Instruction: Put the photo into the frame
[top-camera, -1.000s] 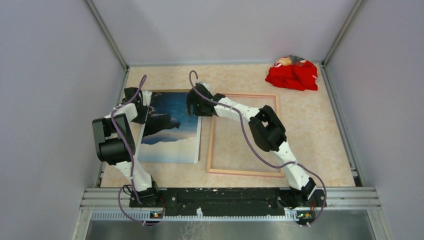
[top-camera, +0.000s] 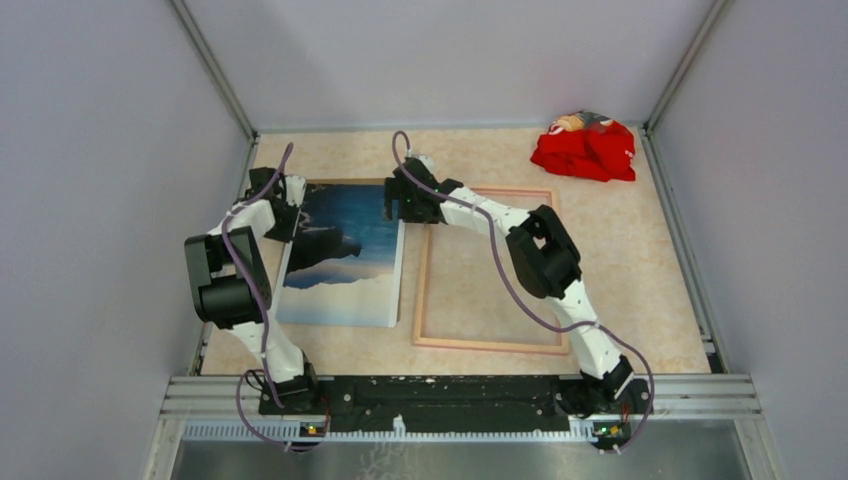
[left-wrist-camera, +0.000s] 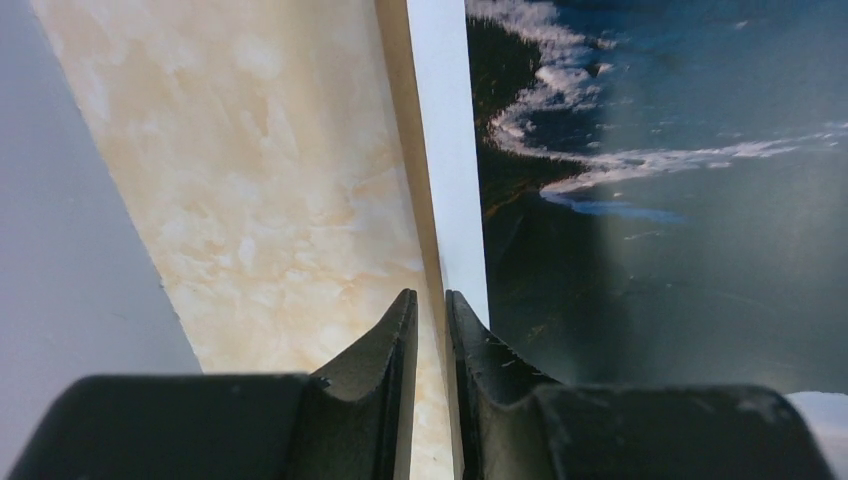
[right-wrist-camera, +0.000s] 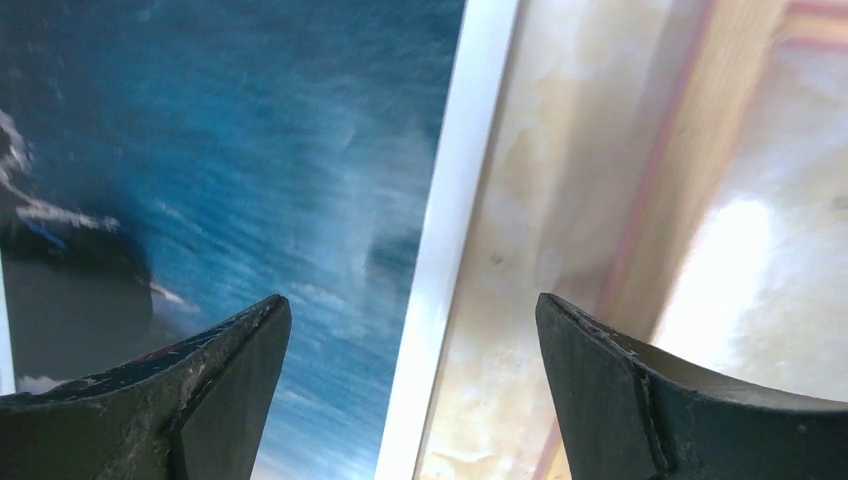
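The photo (top-camera: 345, 240), a dark blue seascape with white borders, lies at the left on a brown backing board (top-camera: 345, 181). In the left wrist view the board's brown side (left-wrist-camera: 408, 125) shows beneath the white border (left-wrist-camera: 448, 150). My left gripper is nearly closed at this left edge, with the brown side between its fingers. Over the photo's right side, my right gripper stands open, one finger above the picture and the other above the table strip; the white right border (right-wrist-camera: 445, 220) runs between them. The empty wooden frame (top-camera: 490, 347) lies to the right.
A crumpled red cloth (top-camera: 585, 150) rests at the back right corner. Only a narrow strip of table separates photo and frame. The table (top-camera: 630, 270) right of the frame is clear. A grey side wall (left-wrist-camera: 90, 280) stands close to the left gripper.
My right gripper went right and toward the far side. My left gripper has shifted slightly toward the far side. Photo and frame look unmoved.
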